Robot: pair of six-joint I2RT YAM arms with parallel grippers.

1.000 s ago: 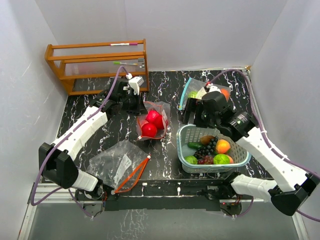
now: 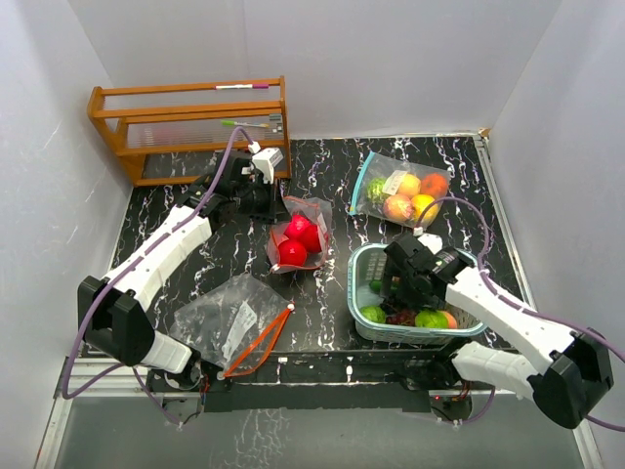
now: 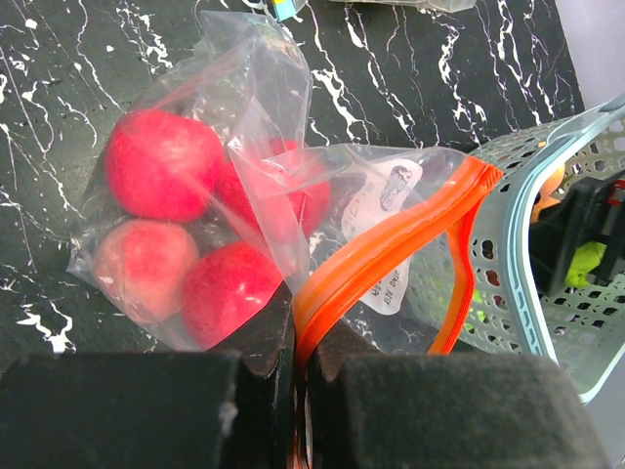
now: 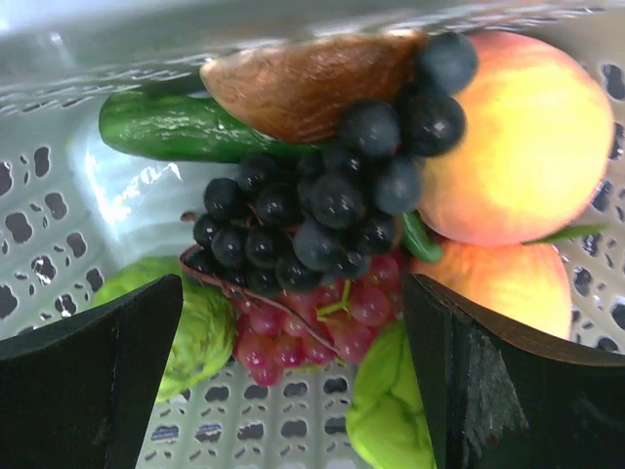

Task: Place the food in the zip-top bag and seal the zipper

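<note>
An open zip bag (image 2: 314,217) with red fruit (image 3: 164,161) stands mid-table. My left gripper is shut on the orange edge of that bag. My right gripper is open, down inside the plastic basket (image 2: 359,293), above black grapes (image 4: 332,200), red grapes (image 4: 366,303), a peach (image 4: 513,137), a cucumber (image 4: 156,127) and green produce (image 4: 171,322). Nothing shows between its fingers.
A filled bag (image 2: 400,191) lies at the back right. An empty bag (image 2: 220,318) with an orange zipper lies at the front left. A wooden rack (image 2: 195,84) stands at the back left.
My right gripper has come down from above the basket's back into it among the produce. The left arm and the bags have not visibly moved.
</note>
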